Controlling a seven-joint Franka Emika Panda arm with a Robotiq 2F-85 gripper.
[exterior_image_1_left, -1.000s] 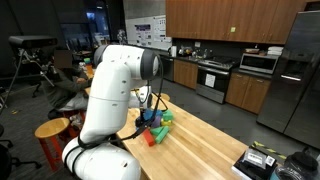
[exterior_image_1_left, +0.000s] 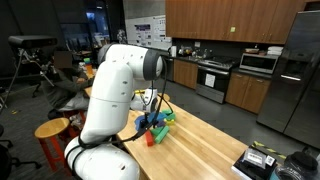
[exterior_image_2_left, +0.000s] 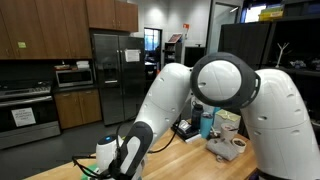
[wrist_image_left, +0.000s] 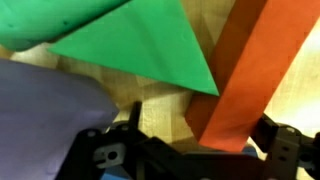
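In the wrist view my gripper is open, low over the table. A long orange-red block (wrist_image_left: 258, 65) runs diagonally, its near end between the fingers and close to the right one. Left of it lies a green triangular block (wrist_image_left: 145, 38), and a grey-purple piece (wrist_image_left: 45, 120) sits beside the left finger. Exterior view 1 has the gripper (exterior_image_1_left: 150, 117) among the coloured blocks, with a red block (exterior_image_1_left: 149, 138) and a green block (exterior_image_1_left: 161, 133) showing nearby. Whether the fingers touch the orange-red block is unclear.
The wooden table (exterior_image_1_left: 205, 150) is clear to the right of the blocks. A black and white box (exterior_image_1_left: 255, 163) stands at its right end. In exterior view 2, a teal container (exterior_image_2_left: 207, 125) and other items stand on the right side.
The arm's wrist and gripper have shifted only slightly over the blocks. The visible blocks look about the same.
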